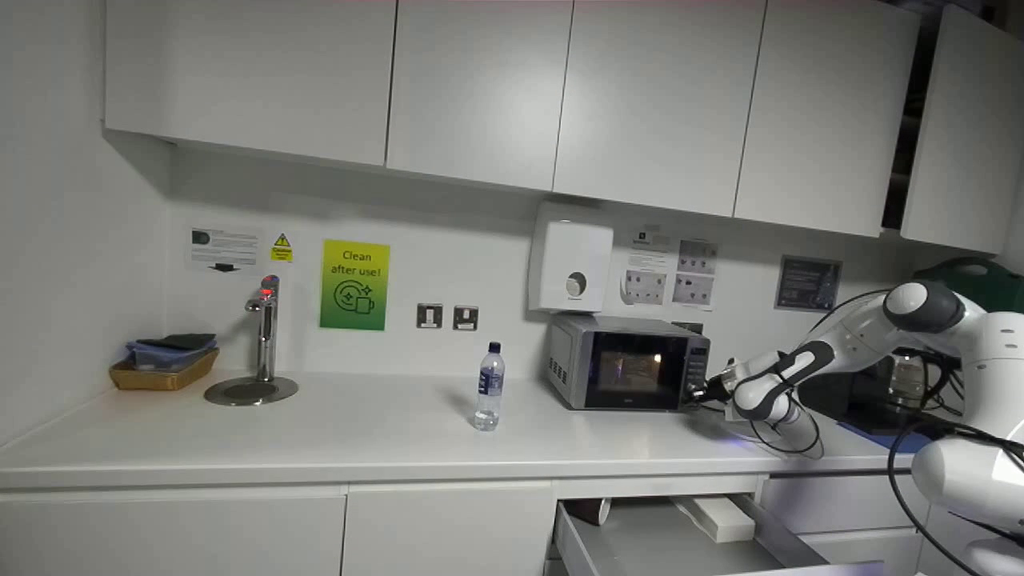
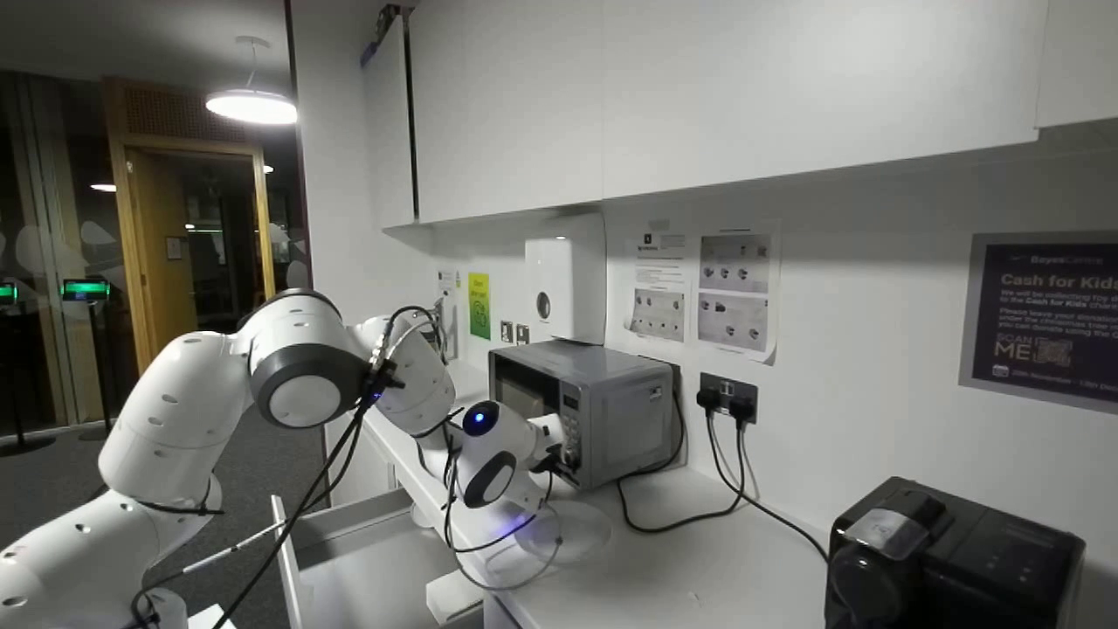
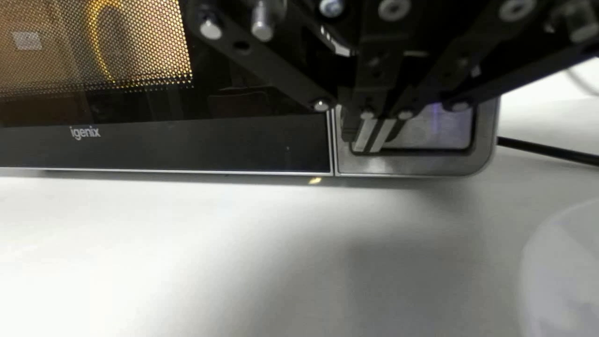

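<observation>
The microwave [image 1: 624, 362] stands on the counter with its door closed, and a warm light glows behind the door window [image 3: 95, 45]. At the lower right of its front, my gripper is shut with nothing showing between its fingers. Its fingertips lie over the left end of the silvery door button [image 3: 435, 132], at or very close to it; I cannot tell how hard they touch. In exterior view 2 the arm reaches to the microwave [image 2: 618, 414] from the front, and the fingertips are too small there to make out.
A water bottle [image 1: 489, 389] stands left of the microwave. Below the counter an open drawer [image 1: 634, 552] juts out, holding a white box [image 1: 715, 518] and a cup. A power cable [image 2: 681, 524] runs behind the arm, near the coffee machine [image 2: 954, 556].
</observation>
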